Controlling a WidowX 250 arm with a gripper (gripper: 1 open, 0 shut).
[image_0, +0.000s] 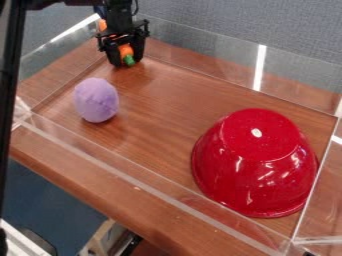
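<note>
My black gripper (123, 40) is low at the far left corner of the wooden tray, around a small orange and green object (127, 55), likely a toy carrot by its colours, partly hidden by the fingers. Whether the fingers are shut on it cannot be told. A lilac egg-shaped object (96, 100) lies to the near left. A large upturned red bowl (254, 160) sits at the right.
Clear plastic walls (261, 68) edge the wooden surface (174, 110), whose middle is free. A grey backdrop stands behind, and a blue floor shows at lower left.
</note>
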